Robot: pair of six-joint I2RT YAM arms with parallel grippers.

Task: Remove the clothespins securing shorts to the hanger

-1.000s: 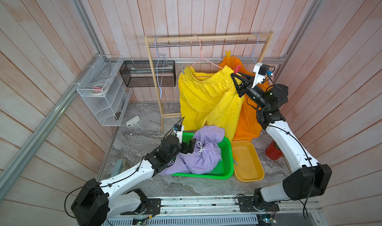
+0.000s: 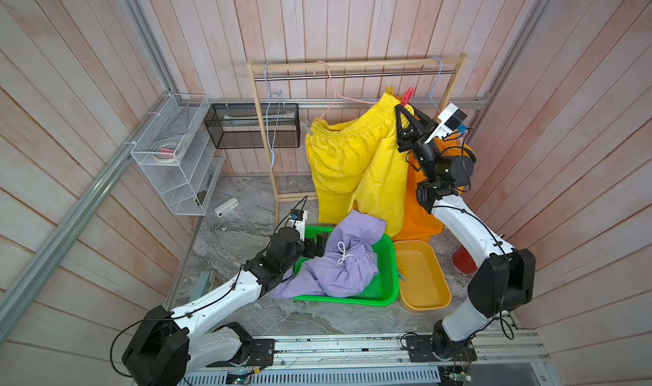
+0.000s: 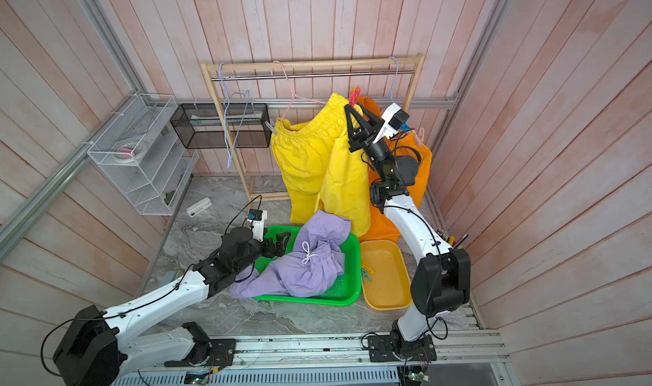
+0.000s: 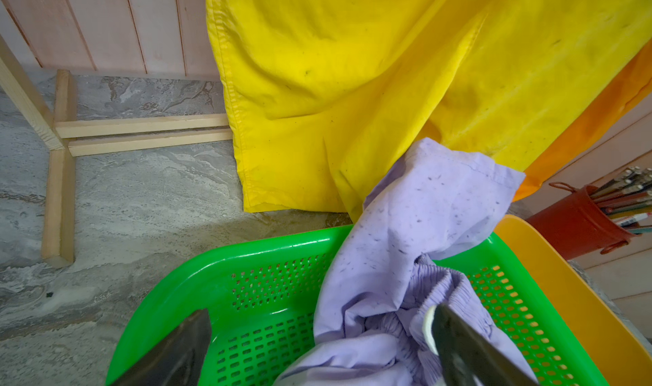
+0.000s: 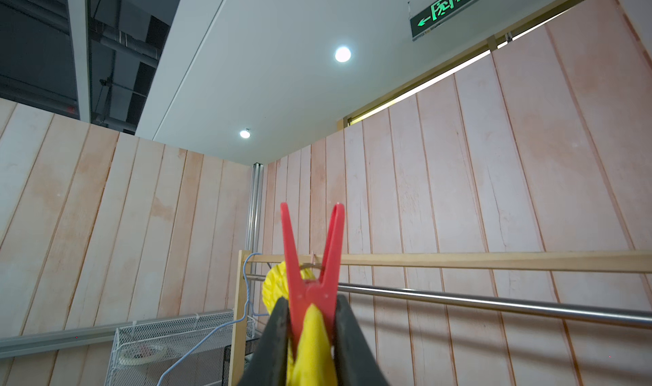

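Note:
Yellow shorts [image 2: 360, 151] hang from a pink hanger [image 2: 331, 87], the waistband's right corner pulled up higher than its left. At that right corner sits a red clothespin [image 5: 312, 294]. My right gripper [image 2: 399, 107] is shut on the pin, its fingers [image 5: 274, 338] on either side and yellow cloth between the pin's lower legs. Whether the pin still grips the hanger cannot be seen. A grey clothespin [image 3: 270, 127] is at the left waist corner. My left gripper is open over the green basket [image 4: 203, 263], nothing held.
Purple shorts [image 2: 339, 263] lie in the green basket. Beside it, a yellow-orange tray [image 2: 424, 277] holds a few clothespins. Orange shorts [image 3: 397, 209] hang behind, right of the yellow pair. The wooden rack [image 2: 353, 65] and a red bucket [image 4: 577, 223] stand nearby.
My right gripper has risen and swung left with the red pin, lifting the waistband's right corner. The pink hanger's hook has shifted left along the rod. The left arm has barely moved.

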